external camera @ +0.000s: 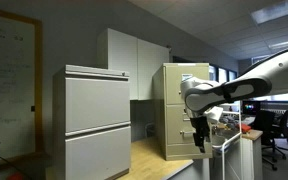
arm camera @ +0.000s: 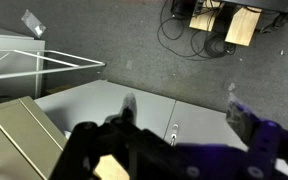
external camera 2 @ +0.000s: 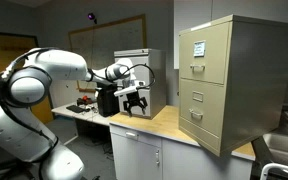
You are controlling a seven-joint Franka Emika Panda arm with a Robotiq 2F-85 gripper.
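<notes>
My gripper is open, its two fingers (arm camera: 130, 108) far apart in the wrist view with only floor and white cabinet fronts seen between them. Exterior view 1 has the gripper (external camera: 201, 146) pointing down in front of the beige filing cabinet (external camera: 174, 112). From the other side, the gripper (external camera 2: 135, 108) hangs in front of the grey filing cabinet. The beige cabinet (external camera 2: 206, 95) stands at the right, its drawers closed. A grey two-drawer cabinet (external camera: 94, 105) is also closed.
White cupboards (external camera: 134, 62) hang on the wall. Below the counter are white doors (external camera 2: 174, 158). Cables (arm camera: 189, 45) and a wooden piece (arm camera: 242, 27) lie at the top of the wrist view. A sink (external camera 2: 282, 158) sits at the right. The counter between the cabinets looks clear.
</notes>
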